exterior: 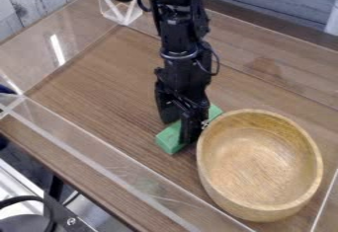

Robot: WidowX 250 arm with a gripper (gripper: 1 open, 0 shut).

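Note:
A green oblong object [172, 139] lies on the wooden table beside a round wooden bowl [259, 162]. The black gripper [183, 123] is down over the green object, its fingers at or just above it. Whether the fingers have closed on it is hard to make out, as the dark parts overlap.
The bowl takes up the lower right of the table. A clear plastic piece [122, 4] stands at the back left. The left and back of the table are open wood. A dark cable and metal part lie at the bottom left corner.

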